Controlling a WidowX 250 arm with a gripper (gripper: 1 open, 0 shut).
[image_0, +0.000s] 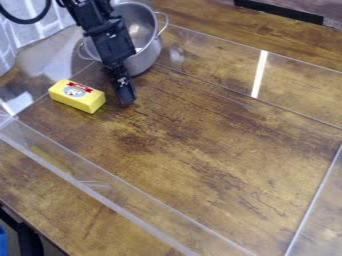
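My black gripper (123, 92) is low over the wooden table, just right of and slightly above a yellow block (78, 96) with a red-and-white label. It looks shut, and I see nothing held between its fingers. A metal pot (139, 28) with handles sits behind the arm at the top left, partly hidden by it.
The wooden table (214, 150) is clear across its middle and right. Clear plastic strips or panels run along its left, front and right edges. A dark slot (281, 12) is at the back right.
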